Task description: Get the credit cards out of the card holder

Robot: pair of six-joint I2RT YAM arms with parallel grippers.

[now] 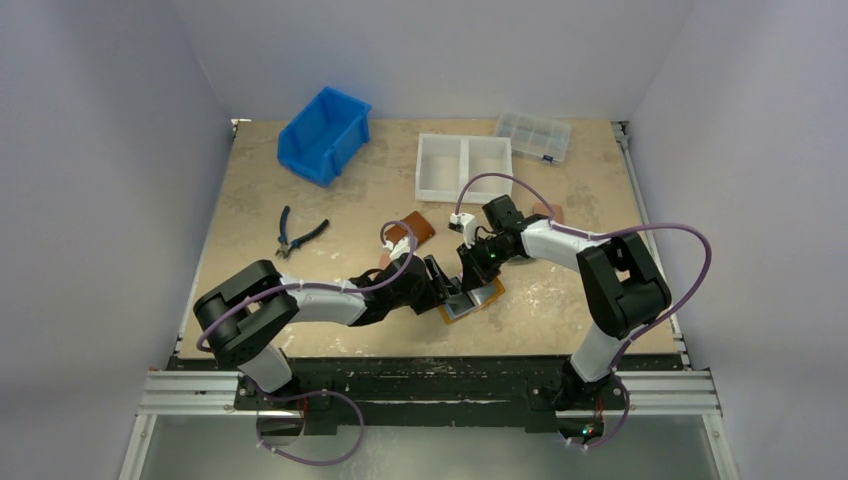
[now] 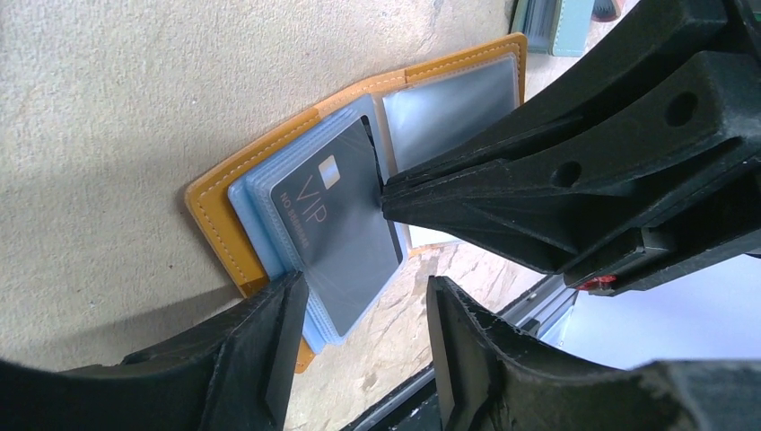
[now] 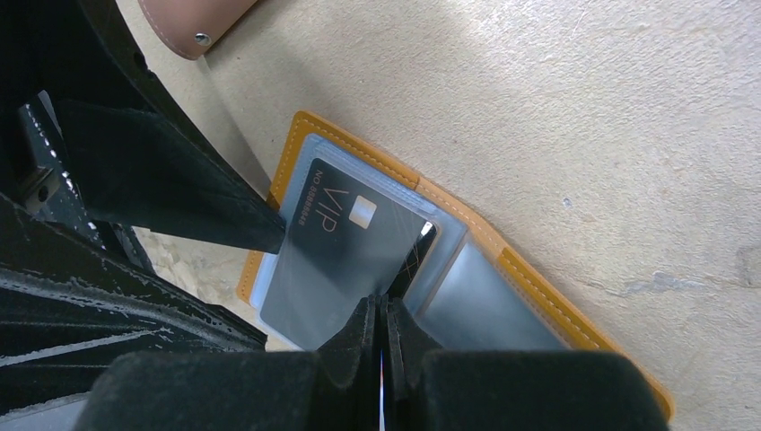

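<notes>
An open tan card holder [image 2: 211,202] lies on the table with a stack of cards [image 2: 341,242] in one side, a dark VIP card on top, and a clear sleeve on the other. My left gripper stands part open, one fingertip at the stack's outer edge, the other beside it. My right gripper is shut, its tips at the stack's inner edge by the fold; whether anything is pinched between them is hard to see. In the top view, both grippers partly hide the holder.
A blue bin [image 1: 310,140], white divided tray [image 1: 440,165] and clear box [image 1: 530,135] stand at the back. Pliers [image 1: 300,240] lie left, a brown item [image 1: 410,228] behind my left gripper. The front right of the table is clear.
</notes>
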